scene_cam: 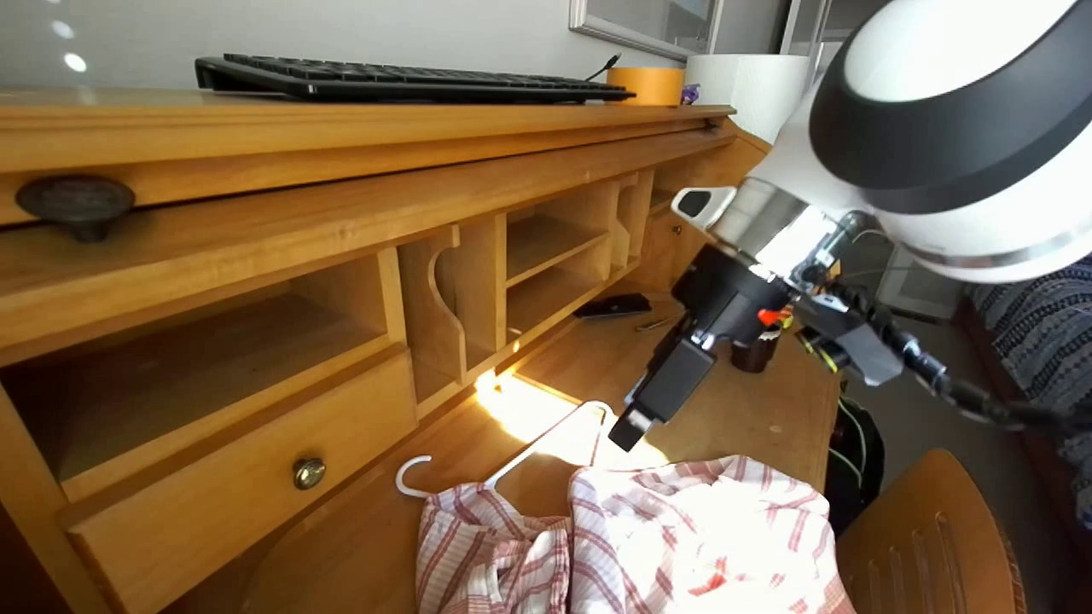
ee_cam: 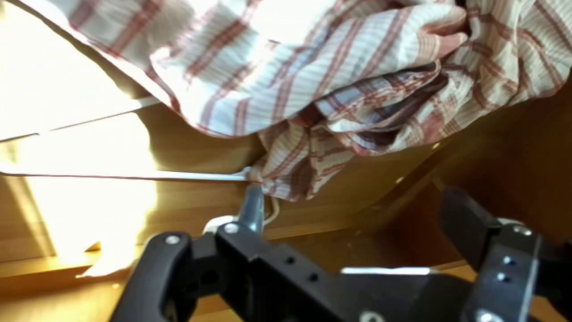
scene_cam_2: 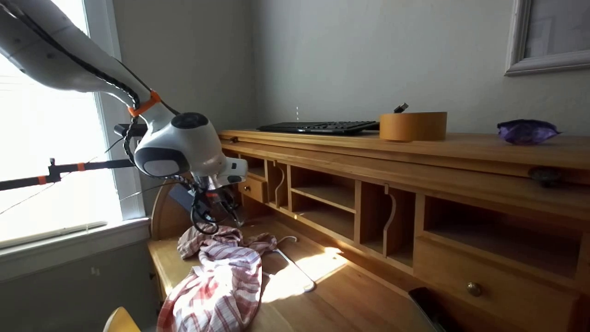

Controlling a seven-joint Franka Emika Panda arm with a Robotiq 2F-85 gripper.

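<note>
A white shirt with red stripes (scene_cam: 706, 532) lies crumpled on the desk, partly in bright sunlight. A white hanger (scene_cam: 537, 447) pokes out from under it, its hook (scene_cam: 411, 477) toward the drawers. My gripper is open, with wide space and no cloth between its fingers. In exterior view 1 the fingertips (scene_cam: 632, 430) are above the desk, just past the shirt's edge. The wrist view has the shirt (ee_cam: 300, 69) across the top and the hanger's bar (ee_cam: 198, 175) running into a sleeve or fold near the left finger (ee_cam: 252, 209). How much hanger sits inside the shirt is hidden.
The desk's cubbies and drawer (scene_cam: 256, 471) line the back. On the top shelf are a keyboard (scene_cam_2: 321, 127), an orange tape roll (scene_cam_2: 412, 126) and a purple packet (scene_cam_2: 527, 132). A dark flat object (scene_cam: 612, 306) rests on the desk. A chair (scene_cam: 932, 542) stands in front.
</note>
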